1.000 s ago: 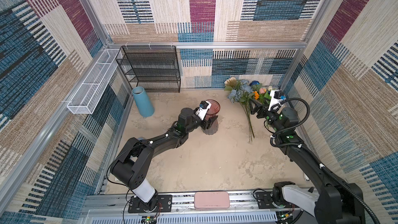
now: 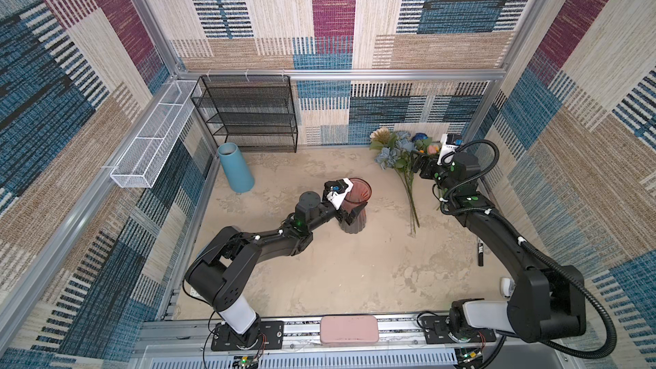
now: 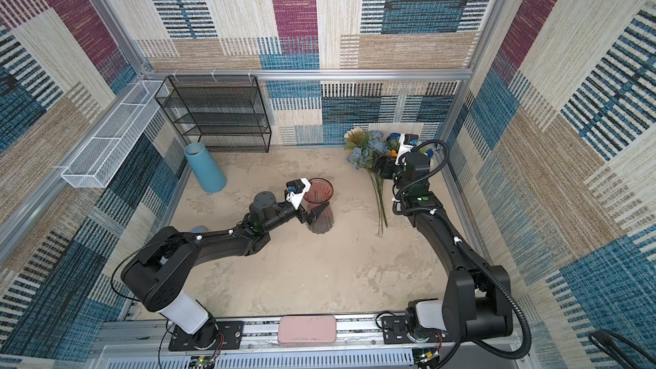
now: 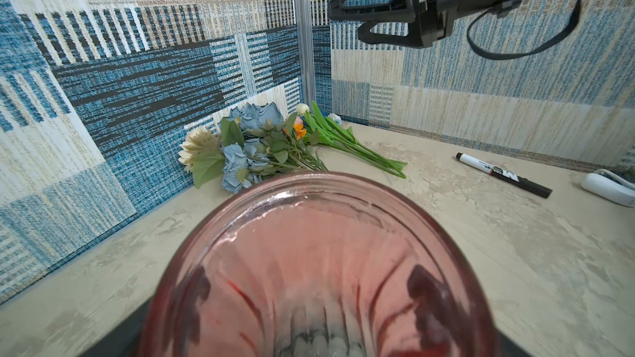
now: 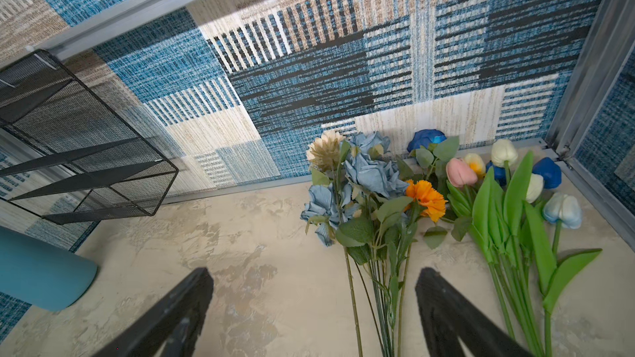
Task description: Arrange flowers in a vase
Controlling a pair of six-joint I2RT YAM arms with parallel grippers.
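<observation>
A translucent pink ribbed glass vase (image 2: 352, 222) stands around mid-table, its wide rim (image 4: 324, 181) filling the front of the left wrist view. My left gripper is open around it; its dark fingers (image 4: 426, 297) show blurred through the glass on both sides. At the back right lie blue, cream and orange flowers (image 5: 377, 178) with their stems toward the front. Beside them on the right are tulips (image 5: 516, 224) with green leaves. My right gripper stands open over the blue flowers' side, empty between its fingers.
A blue vase (image 2: 236, 169) stands at the back left, near a black wire shelf (image 2: 246, 112). A marker (image 4: 504, 175) and a white object (image 4: 608, 187) lie at the right. The table's front middle is clear.
Over the last second the pink vase and left gripper have shifted slightly right and toward the front. My right gripper has moved a little toward the back wall. The flowers have stayed put.
</observation>
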